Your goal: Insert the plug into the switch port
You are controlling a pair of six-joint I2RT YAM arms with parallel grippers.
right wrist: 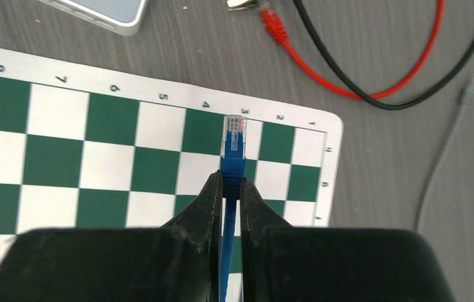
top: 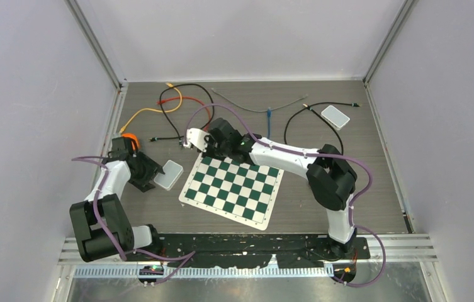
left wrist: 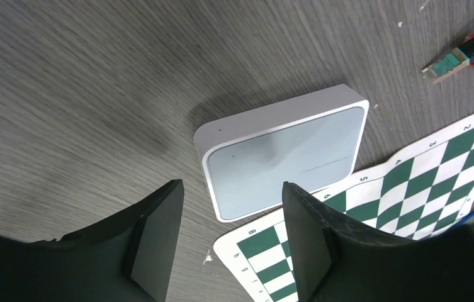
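The switch, a white box with a grey top [left wrist: 284, 160], lies flat on the table, touching or very near the checkerboard's corner. My left gripper is part open over its near edge, with nothing between the fingers. In the right wrist view my right gripper is shut on the blue cable just behind its clear plug [right wrist: 234, 135]. The plug points away from the fingers, above the checkerboard and apart from the switch [right wrist: 111, 9]. Small slots show along the switch's side there, too small to tell apart.
The checkerboard [top: 231, 192] covers the middle of the table. Behind it lie a red cable [right wrist: 303, 66], a black cable [right wrist: 335, 66], a yellow cable [top: 149, 110] and a grey cable [right wrist: 442, 157]. A second white box [top: 335, 117] sits at the far right.
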